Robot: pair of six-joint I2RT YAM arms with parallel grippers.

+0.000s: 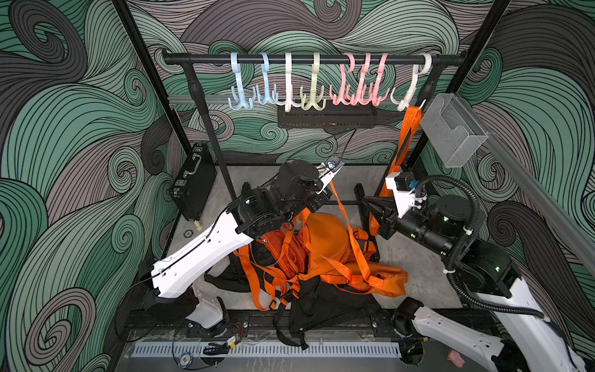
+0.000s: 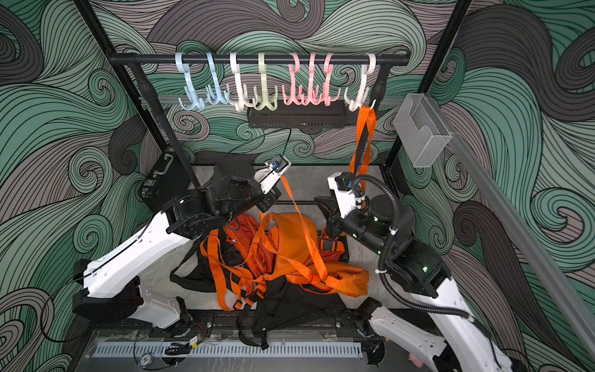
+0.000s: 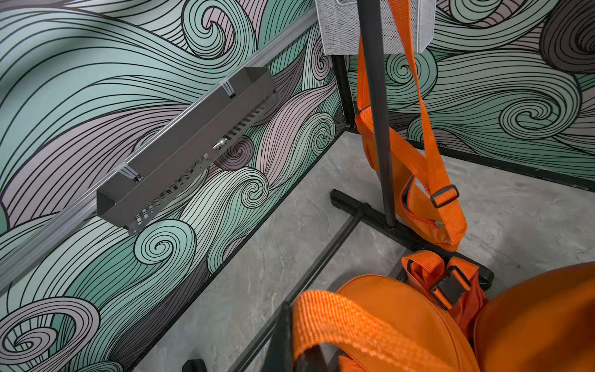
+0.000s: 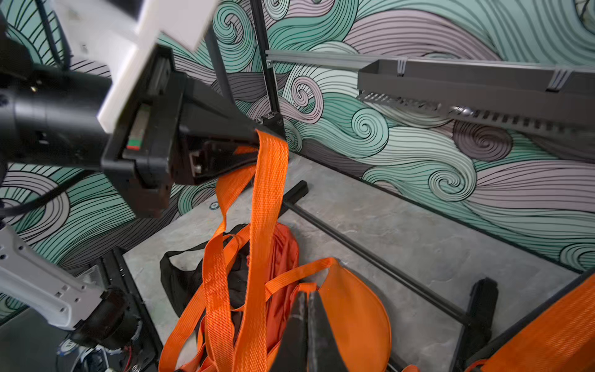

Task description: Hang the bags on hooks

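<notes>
Orange bags and black ones lie heaped on the floor. An orange strap runs up from the heap to my left gripper, which is shut on it at its tip. My right gripper is shut, low in its wrist view, right of that strap, with nothing seen between its fingers. Another orange bag hangs by its strap from the rightmost white hook.
A rail carries coloured hooks, with the rack's posts at both sides. A mesh holder is at the right, a black case at the left.
</notes>
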